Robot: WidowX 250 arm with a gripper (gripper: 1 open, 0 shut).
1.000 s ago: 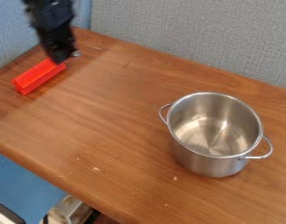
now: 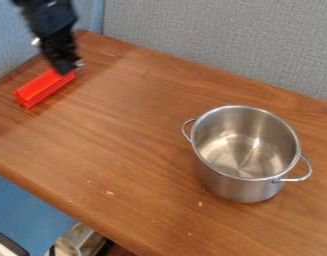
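A red oblong block [image 2: 40, 90] lies at the left of the wooden table. My dark gripper [image 2: 64, 62] hangs blurred at the upper left, just above and behind the block's upper end; whether anything is between its fingers is not clear. A steel pot [image 2: 243, 160] with two handles stands on the right, empty.
The wooden table [image 2: 139, 150] is clear between the block and the pot. Grey padded walls [image 2: 219, 40] border the back, and a blue surface lies beyond the table's front left edge.
Over the last second my gripper moved slightly left. The block and pot have not visibly moved.
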